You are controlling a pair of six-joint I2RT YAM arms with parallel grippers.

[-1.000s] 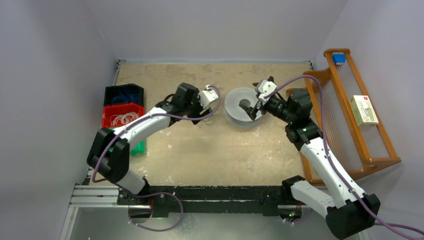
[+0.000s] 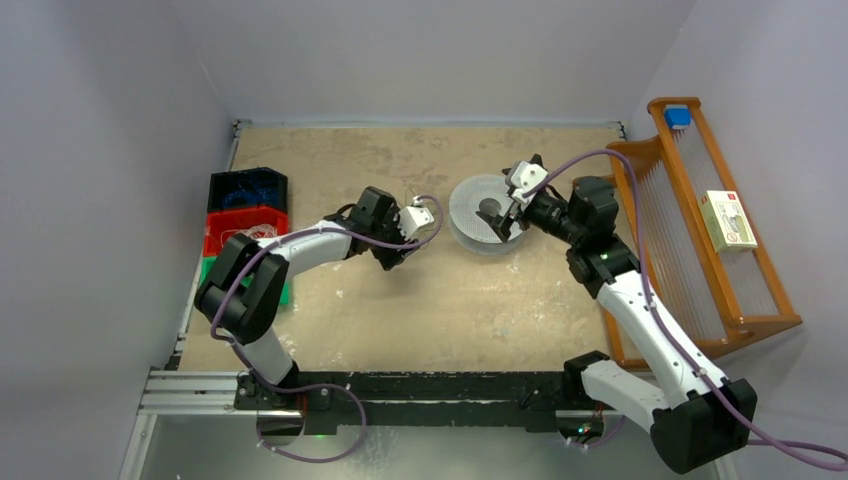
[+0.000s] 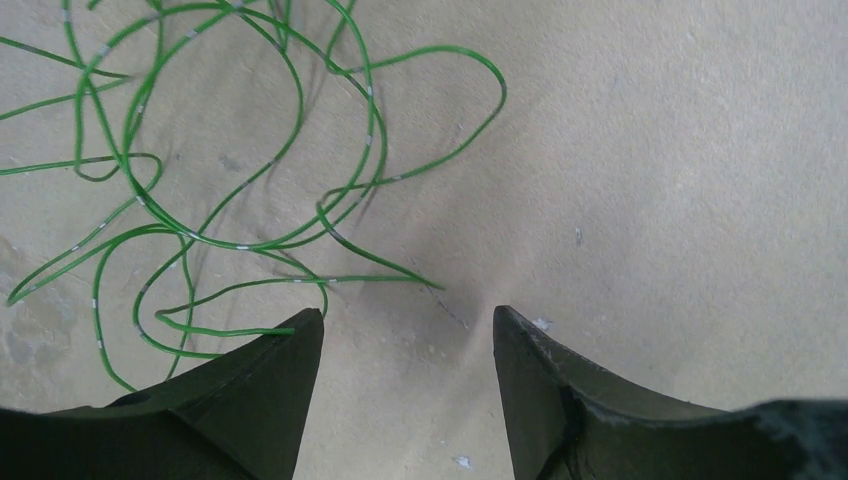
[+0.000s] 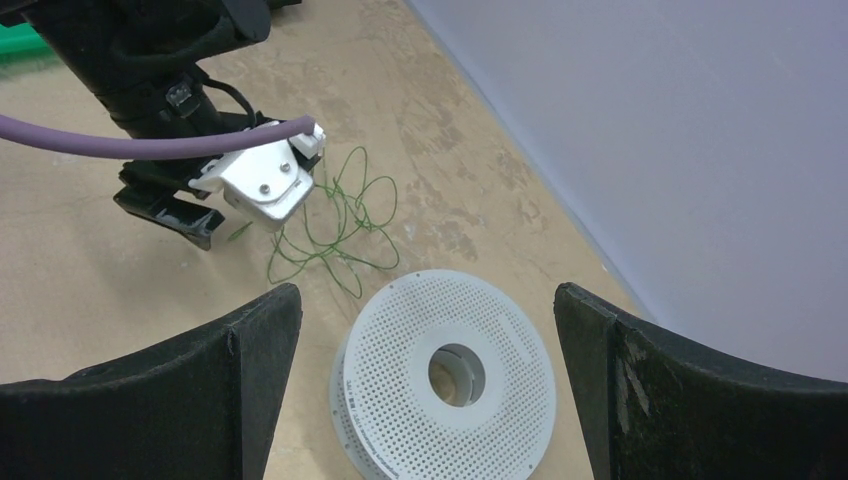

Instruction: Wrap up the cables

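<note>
A loose tangle of thin green cable (image 3: 370, 130) lies on the table, filling the upper left of the left wrist view. My left gripper is over the table at the tangle's edge, fingers apart, with bare table between them. One loop of cable meets the tip of its left finger (image 3: 285, 375); whether they touch I cannot tell. The white round spool (image 4: 395, 320), with a hole in its middle, lies right of the tangle in the top view. My right gripper (image 2: 496, 194) is open beside and partly over the spool, holding nothing.
Black, red (image 2: 262, 216) and green bins stand at the table's left, the red one containing pale cable. A wooden rack (image 2: 712, 175) with a yellow-white box (image 2: 727, 220) is on the right. The table's front middle is clear.
My left arm has swung at its base, and its gripper has shifted slightly left and toward the table's front. The right arm has barely moved. The spool stays put.
</note>
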